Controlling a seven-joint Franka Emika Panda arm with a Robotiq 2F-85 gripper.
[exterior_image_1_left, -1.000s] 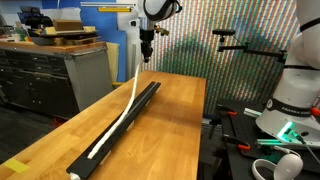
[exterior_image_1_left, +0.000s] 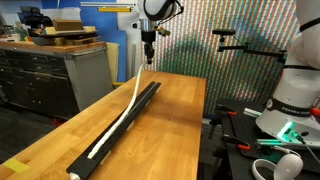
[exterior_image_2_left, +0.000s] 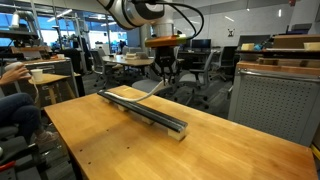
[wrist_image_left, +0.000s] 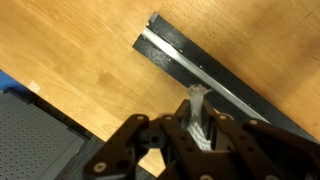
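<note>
A long white flexible strip (exterior_image_1_left: 131, 103) runs along a long black rail (exterior_image_1_left: 128, 119) on the wooden table. Its near stretch lies low along the rail, and its far end rises to my gripper (exterior_image_1_left: 147, 62), which is shut on it. From the other side, the strip (exterior_image_2_left: 151, 94) bends up off the rail (exterior_image_2_left: 150, 109) towards the gripper (exterior_image_2_left: 166, 79). The wrist view shows the white strip (wrist_image_left: 197, 112) at the dark fingers, above the rail (wrist_image_left: 172, 52) with its pale lengthwise groove. The fingertips' exact hold is partly hidden.
Bare tabletop (exterior_image_1_left: 170, 130) lies to the right of the rail. A metal cabinet (exterior_image_1_left: 35, 80) stands beyond the table's left side. A white arm (exterior_image_1_left: 290, 100) is at the right, with a white ringed device (exterior_image_1_left: 287, 166) near its base.
My gripper and the raised end of the strip have shifted slightly to the right. The rail and the strip's near end have stayed put.
</note>
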